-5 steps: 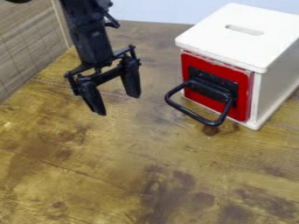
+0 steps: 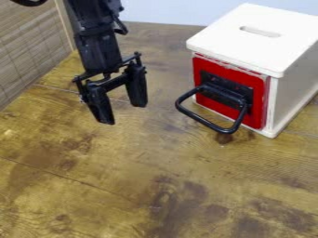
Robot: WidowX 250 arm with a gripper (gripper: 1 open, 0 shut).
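My black gripper hangs over the wooden table at the upper left, open, with nothing between its two fingers. To its right stands a white box with a slot in its top and a red front. A black U-shaped handle sticks out from that front toward the gripper, which is apart from it.
The wooden table is bare across the front and middle. A tiled panel runs along the left side, and a pale surface lies behind the table.
My gripper has shifted very slightly. The box and its handle have not moved.
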